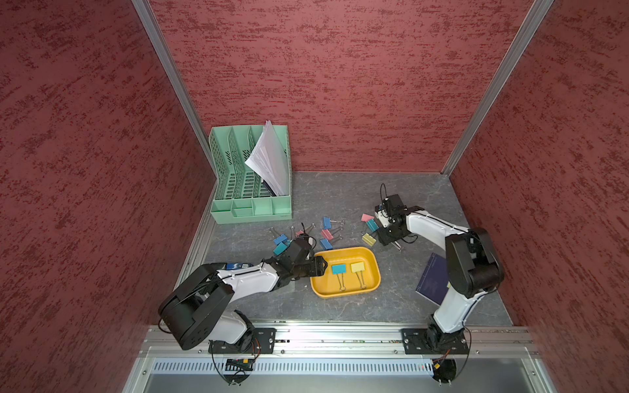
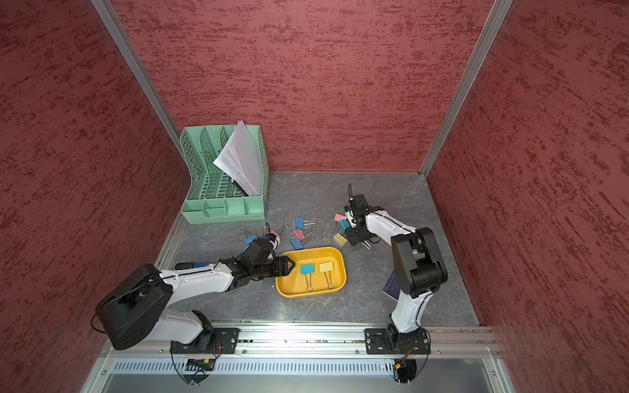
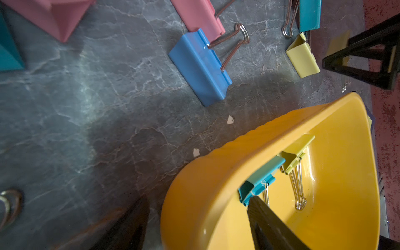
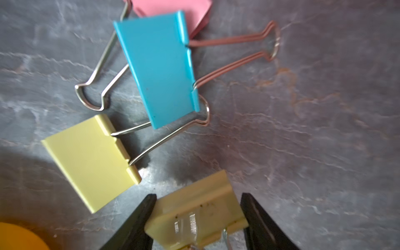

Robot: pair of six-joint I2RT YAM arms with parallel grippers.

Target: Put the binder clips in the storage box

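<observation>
The yellow storage box (image 1: 345, 294) holds a teal clip (image 1: 338, 269) and a yellow clip (image 1: 357, 267). At its left wall, my left gripper is open, one finger outside the wall and the other inside. My right gripper is shut on a yellow binder clip (image 4: 195, 214), its handles partly cut off by the frame. Beside it in the right wrist view lie a teal clip (image 4: 158, 70), overlapping a pink clip (image 4: 195, 12), and another yellow clip (image 4: 91, 162). A blue clip (image 3: 202, 68) lies just behind the box.
More blue, teal and pink clips lie left and behind the box, some partly hidden by the left arm. A green file rack (image 1: 252, 206) with papers (image 1: 268, 160) stands at the back left. The dark notebook (image 1: 432, 280) lies at the right; the back-middle table is clear.
</observation>
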